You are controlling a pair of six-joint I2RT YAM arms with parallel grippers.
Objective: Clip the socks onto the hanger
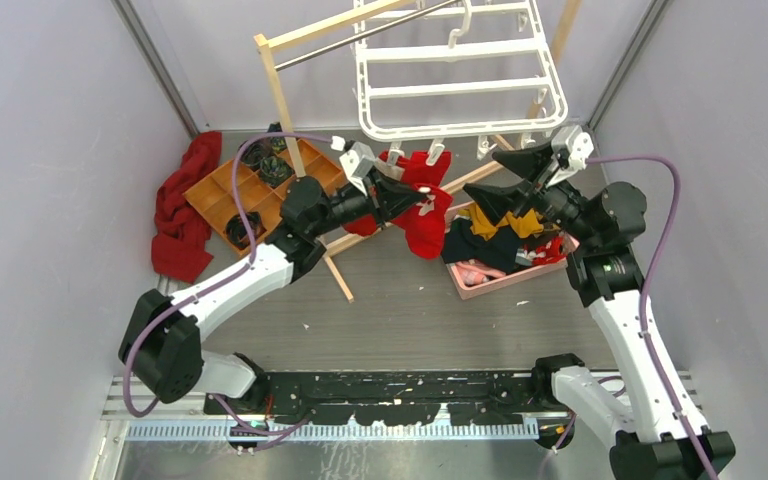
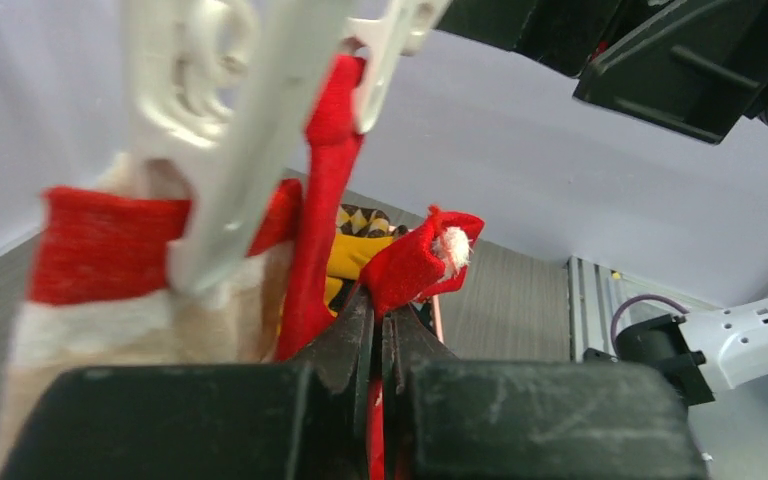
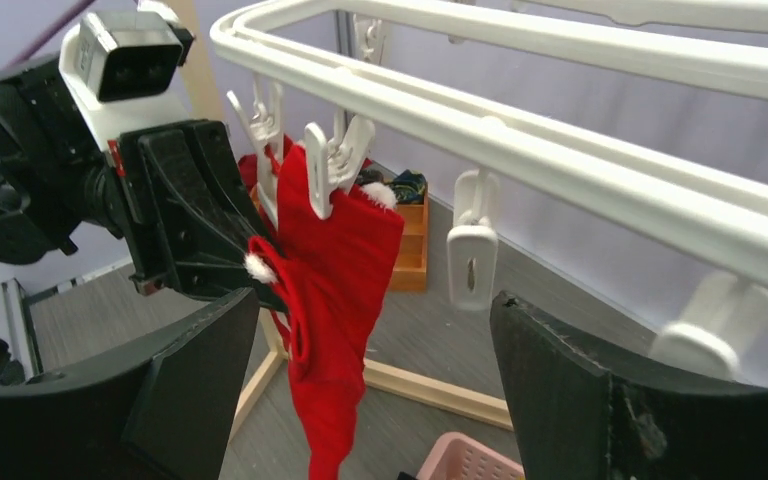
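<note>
A red sock (image 3: 345, 270) with white trim hangs by its top from one clip (image 3: 318, 170) of the white hanger (image 1: 465, 88). My left gripper (image 1: 423, 197) is shut on the upper end of a separate red sock; in the left wrist view red cloth (image 2: 415, 265) sticks out from its fingertips. Another red sock (image 1: 358, 226) hangs from clips to the left, partly behind the left gripper. To the right, my right gripper (image 1: 481, 175) stands open, its fingers (image 3: 570, 390) wide apart with no cloth between them. An empty clip (image 3: 472, 255) hangs ahead of it.
Below the hanger's right side lies a pink basket (image 1: 500, 286) of mixed clothes. A wooden organizer (image 1: 222, 196) and red cloth (image 1: 182, 220) are at the left. Wooden frame bars (image 1: 282, 100) surround the hanger. Floor in front is clear.
</note>
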